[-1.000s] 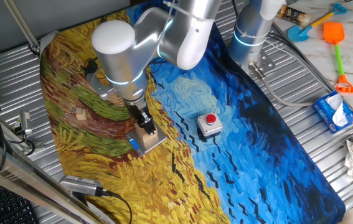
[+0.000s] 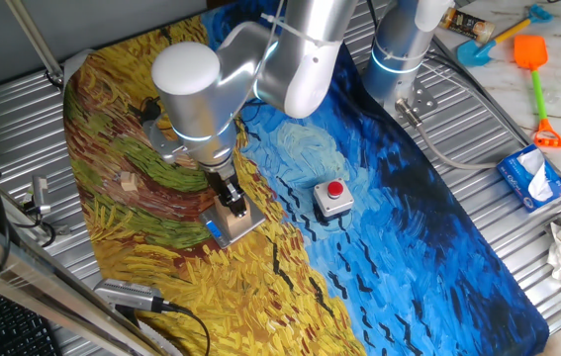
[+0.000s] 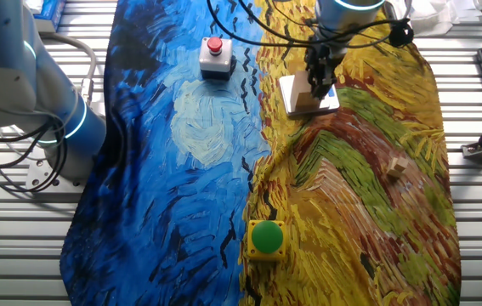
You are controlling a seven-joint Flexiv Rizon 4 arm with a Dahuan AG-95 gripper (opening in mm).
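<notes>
A larger wooden block (image 2: pixel 228 220) rests on a flat silver plate-like device (image 2: pixel 246 223) with a blue part at its near left corner. My gripper (image 2: pixel 235 204) is right at this block, its dark fingers pointing down and overlapping it in exterior view 1. In exterior view 2 the gripper (image 3: pixel 318 83) partly covers the block (image 3: pixel 303 92), which sits on the pale device (image 3: pixel 331 101). Whether the fingers grip the block or only stand against it cannot be made out. A small wooden block (image 2: pixel 129 181) lies apart on the painted cloth, also seen in the other view.
A red-button box (image 2: pixel 334 199) stands on the blue half of the cloth. A yellow box with a green button (image 3: pixel 266 239) shows in exterior view 2. A tissue box (image 2: pixel 534 180) lies off the cloth. Cables loop near the wrist. Much of the blue cloth is free.
Over the last second the arm's upper wrist has shifted slightly right and down in exterior view 1, while the gripper has stayed at the block. The block and device look unmoved.
</notes>
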